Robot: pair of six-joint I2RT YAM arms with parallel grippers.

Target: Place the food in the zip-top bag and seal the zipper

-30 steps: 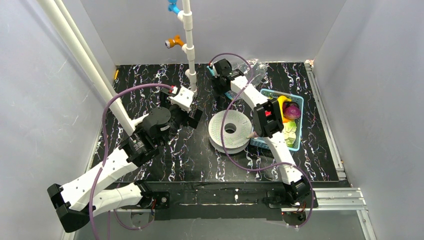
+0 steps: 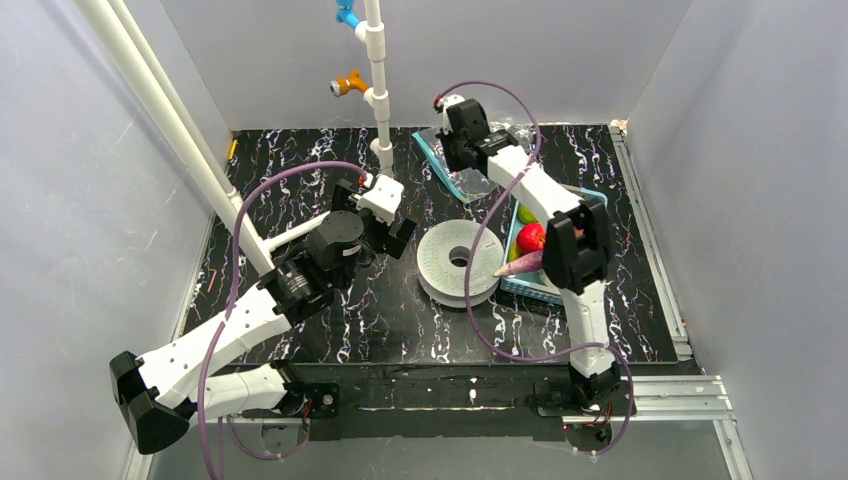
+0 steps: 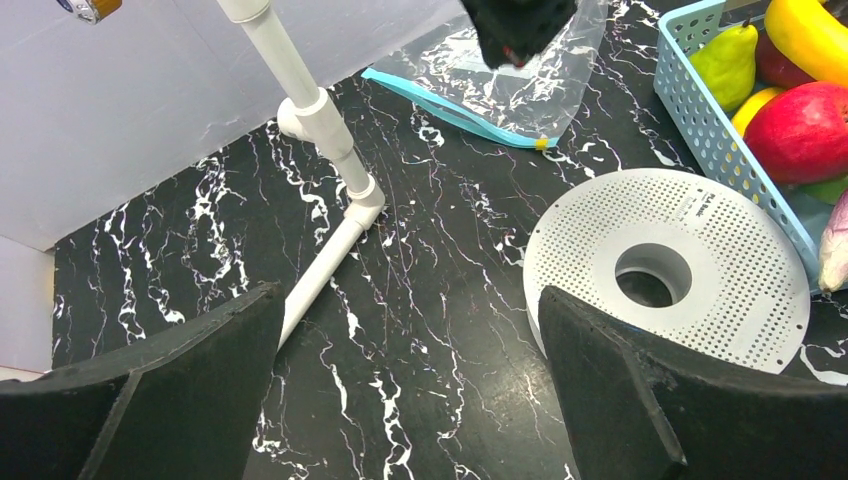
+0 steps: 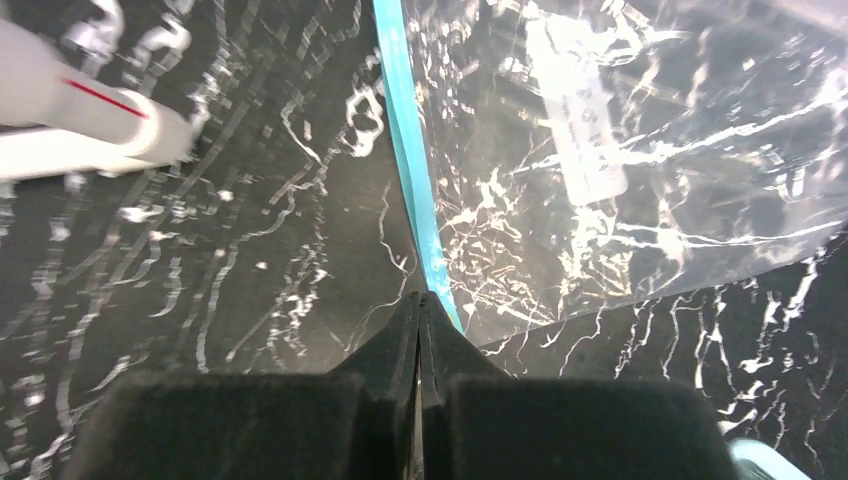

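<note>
A clear zip top bag (image 3: 545, 95) lies flat at the back of the table, its blue zipper strip (image 3: 455, 112) facing the open tabletop. At the strip's near end sits a small yellow slider (image 3: 541, 144). My right gripper is shut above the bag, nothing showing between its fingers; its tips overlap the strip's lower end in the right wrist view. My left gripper stands wide open and empty over bare table. Food fills a blue basket (image 3: 720, 150): a green pear (image 3: 727, 65), a banana (image 3: 806, 38) and a smooth red fruit (image 3: 800, 130) among it.
A round white perforated stand (image 3: 570, 235) sits between the left gripper and the basket. White pipework (image 2: 380, 100) with an orange tap (image 2: 350, 83) rises at the back. The right arm partly covers the basket from above. Marble tabletop in front is clear.
My right gripper has moved up and to the right in the top view, uncovering more of the blue strip. The left arm shifted slightly right.
</note>
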